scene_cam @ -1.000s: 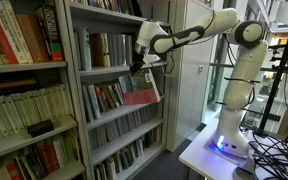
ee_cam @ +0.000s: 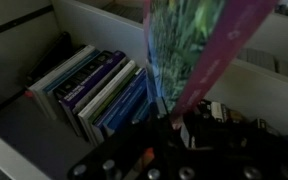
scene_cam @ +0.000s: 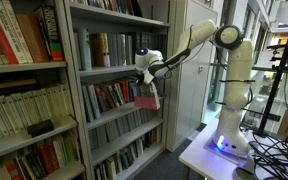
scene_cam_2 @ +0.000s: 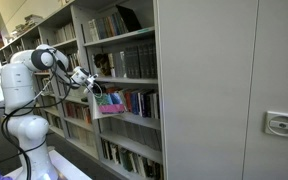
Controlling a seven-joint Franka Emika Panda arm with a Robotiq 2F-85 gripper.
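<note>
My gripper is shut on a book [ee_cam: 189, 45] with a green and dark pink cover, which rises from the fingers and fills the upper middle of the wrist view. In exterior view 1 the book [scene_cam: 147, 97] hangs in front of the bookcase's middle shelf, just below the gripper. From the other side, exterior view 2 shows the book [scene_cam_2: 111, 103] with its pink lower edge before the shelves. Where exactly the fingers meet the book is dark and hard to see.
The tall bookcase [scene_cam: 89, 76] has rows of books on its shelves. Leaning books [ee_cam: 94, 88] stand left of the held book in the wrist view. A white table [scene_cam: 206, 157] carries the arm's base. Cables lie by the arm's base at right.
The arm has come down and folded in toward its base, its wrist now lower and further right. The held book has turned from slanted to more upright and shows narrower.
</note>
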